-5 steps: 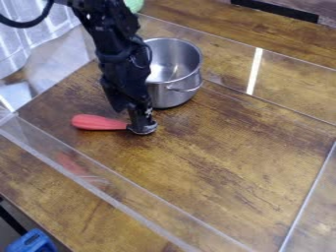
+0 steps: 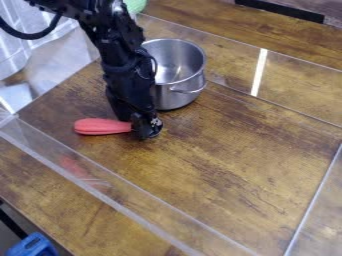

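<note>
My black gripper [image 2: 139,122] hangs down from the upper left, low over the wooden table, at the head of a red-handled utensil [image 2: 103,126]. The handle points left and the dark head lies under or between the fingers; whether they are closed on it I cannot tell. A steel pot [image 2: 179,62] with a side handle stands just behind the gripper, partly hidden by the arm.
A clear plastic barrier [image 2: 134,207] runs along the front left edge, with a blue object [image 2: 34,247] beyond it. The table [image 2: 254,150] is bare to the right. A green item [image 2: 132,6] is at the back.
The gripper has moved slightly down onto the utensil's head. The utensil and pot look about where they were.
</note>
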